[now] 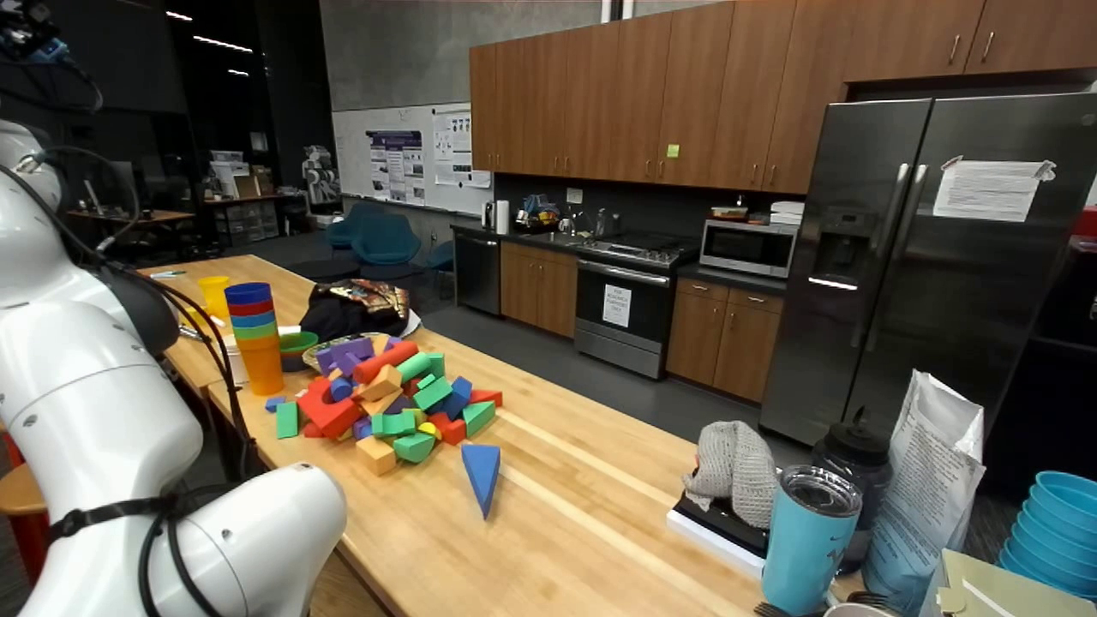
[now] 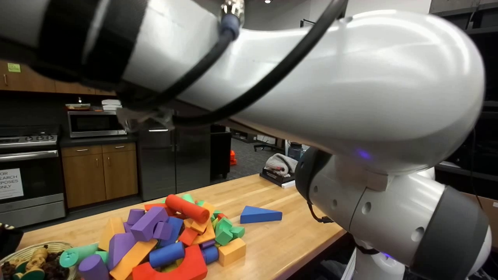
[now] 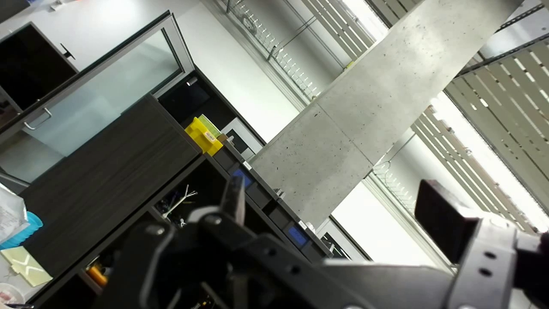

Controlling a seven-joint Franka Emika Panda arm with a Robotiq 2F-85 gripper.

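Note:
A heap of coloured blocks [image 1: 391, 396] lies on the wooden table, in red, green, blue, purple, orange and yellow. Apart from the heap, a blue triangular block [image 1: 482, 477] rests alone on bare wood; exterior view 2 also shows this blue triangle [image 2: 260, 214]. In the wrist view my gripper stands open, its fingers [image 3: 445, 221] wide apart and nothing between them. It faces up toward the wall and ceiling, well away from the table. Neither exterior view shows the fingers clearly.
Stacked coloured cups [image 1: 257, 339] and a green bowl [image 1: 298, 344] stand behind the heap. A woven basket [image 2: 60, 247] sits beside it. On the right are a grey cloth [image 1: 735, 468], a blue tumbler [image 1: 809, 540] and a paper bag [image 1: 926, 483]. The table's middle is free.

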